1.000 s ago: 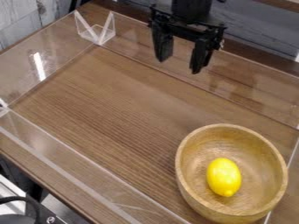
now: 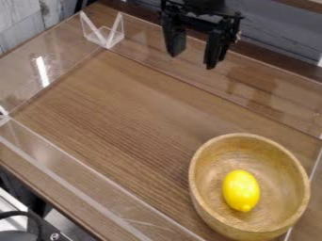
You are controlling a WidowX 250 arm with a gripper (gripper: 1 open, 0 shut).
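A black gripper [image 2: 195, 47] hangs over the back of the wooden table, its two dark fingers apart with nothing visible between them. At the front right a tan round bowl [image 2: 214, 179] holds a yellow oval object [image 2: 242, 191], well away from the gripper.
The wooden table top [image 2: 113, 122] is clear across the middle and left. Clear plastic pieces stand at the back left. A black cable runs at the bottom left corner.
The gripper has moved slightly up in the view, toward the back. The bowl and yellow object have not moved.
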